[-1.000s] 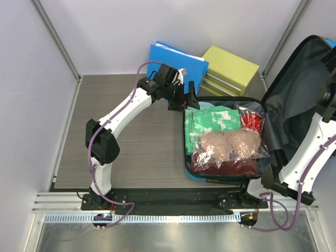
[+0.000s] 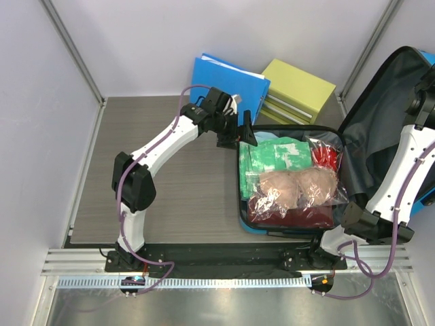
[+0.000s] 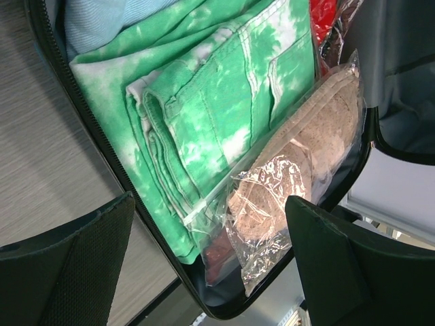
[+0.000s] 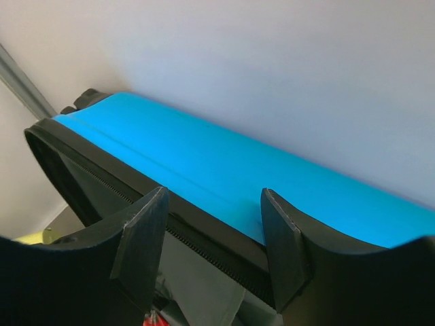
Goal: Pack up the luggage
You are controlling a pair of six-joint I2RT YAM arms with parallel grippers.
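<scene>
The open suitcase (image 2: 242, 204) holds green tie-dye clothing (image 3: 204, 115), a light blue cloth (image 3: 102, 20), bagged beige items (image 2: 316, 185), a red bag (image 2: 324, 156) and a maroon item (image 2: 302, 219). My left gripper is open above the suitcase's left side, nothing between its fingers. My right gripper is at the raised lid on the far right, its fingers apart around the black zippered rim (image 4: 197, 224) of the blue shell (image 4: 163, 136); whether they touch it is unclear.
Blue folders (image 2: 221, 85) and yellow-green boxes (image 2: 299, 85) stand against the back wall. The wooden floor (image 2: 163, 210) left of the suitcase is clear around the left arm's base. Walls enclose the sides, close beyond the lid.
The right arm has risen and shifted slightly toward the back and right along the lid. The left arm and the suitcase contents look unchanged.
</scene>
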